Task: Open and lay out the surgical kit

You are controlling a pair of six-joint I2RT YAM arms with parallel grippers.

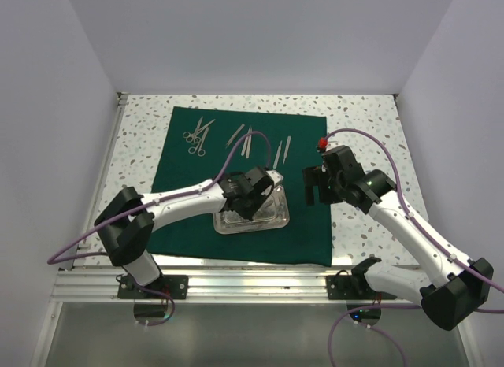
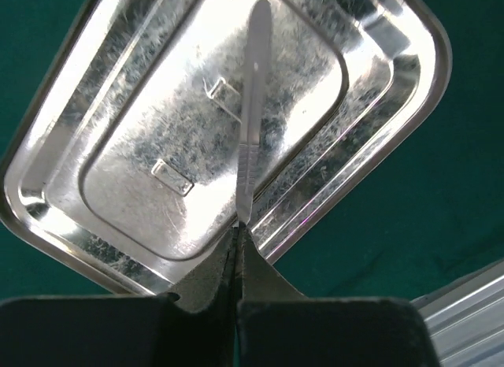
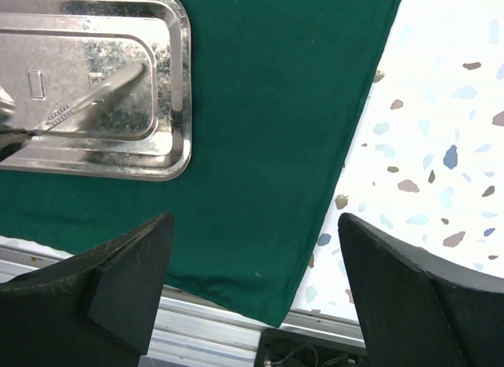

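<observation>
In the left wrist view, a slim silver scalpel (image 2: 250, 119) reaches out from the tips of my left gripper, which is shut on its ridged end. The rest of the handle spans the metal tray (image 2: 437, 60); no other instrument shows in the tray's visible part. From the right wrist view, the same scalpel (image 3: 102, 90) slants over the tray (image 3: 183, 75). My right gripper (image 1: 317, 192) stands open to the right of the tray, above the cloth's right edge, nothing between its fingers.
On the green cloth (image 1: 189, 245), several scissors (image 1: 201, 143) lie at the back left. Tweezers (image 1: 247, 143) are at the back middle, and two slender instruments, one a thin tool (image 1: 287, 150), lie right of them. Speckled table (image 1: 370, 115) is bare on the right.
</observation>
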